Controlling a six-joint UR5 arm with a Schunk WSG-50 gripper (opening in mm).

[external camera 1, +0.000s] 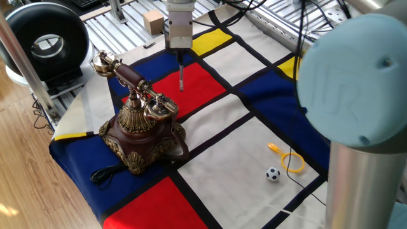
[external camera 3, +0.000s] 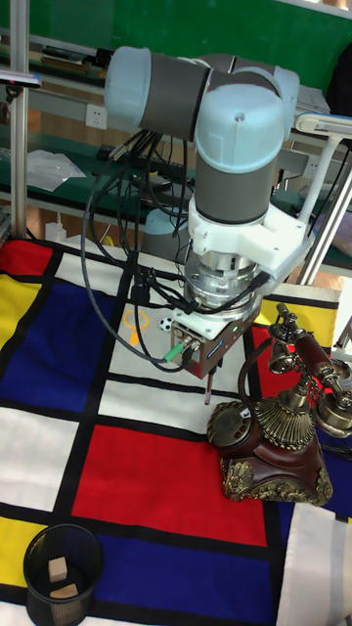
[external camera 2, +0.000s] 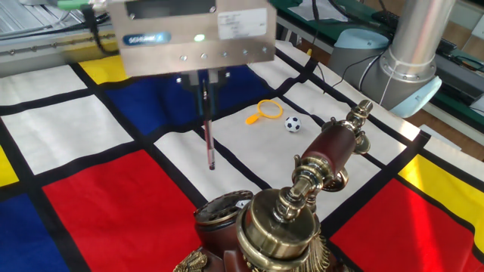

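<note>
My gripper (external camera 2: 212, 165) hangs over the cloth with its slim fingers (external camera 2: 207, 125) closed on a pen, which shows between them. In exterior view 1 its tip is above the red patch, right of the telephone's handset. A vintage telephone (external camera 1: 137, 121), dark red with brass trim, stands upright, handset on its cradle; the fingertips are apart from it. Away from the phone, a small black-and-white ball (external camera 1: 273, 173) lies beside a yellow hoop with a handle (external camera 1: 300, 166). Exterior view 3 shows the gripper (external camera 3: 207, 401) pointing down just left of the telephone (external camera 3: 279, 438).
A black mesh bin (external camera 3: 39, 600) with wooden blocks stands at the near left corner in exterior view 3. The telephone's dark cord (external camera 1: 107, 173) lies by its base. The patterned cloth (external camera 1: 222, 184) has broad clear areas.
</note>
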